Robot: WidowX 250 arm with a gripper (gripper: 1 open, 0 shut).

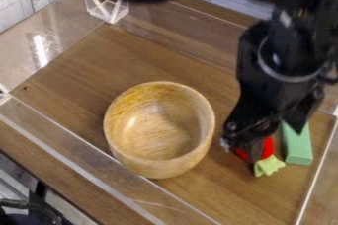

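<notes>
The black gripper [264,130] hangs low at the right, open, over a red vegetable-like object [262,150] with pale green leaves [268,167], which it largely hides. Just left of it sits a round wooden bowl [158,130], empty. A light green block [298,146] lies at the right of the red object, partly behind the gripper.
The wooden table [106,71] has clear space at the back left and middle. Clear plastic walls [79,155] edge it, with a small clear piece [106,4] at the back left corner.
</notes>
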